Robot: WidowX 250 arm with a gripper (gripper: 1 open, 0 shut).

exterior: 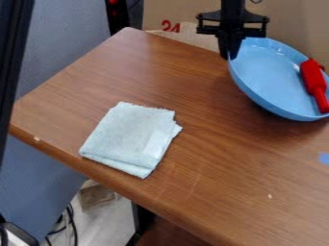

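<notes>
At the top right my black gripper [229, 50] is at the left rim of a light blue plate [264, 79]; whether its fingers are closed on the rim I cannot tell. A red object [315, 82] lies in the plate, toward the right. A folded pale cloth [130, 137] rests on the wooden table [154, 72], left of centre.
A cardboard box [178, 13] stands behind the table's back edge. The table's left edge runs diagonally, with floor and cables below it. The middle and near right of the table are clear apart from a small blue patch [322, 158].
</notes>
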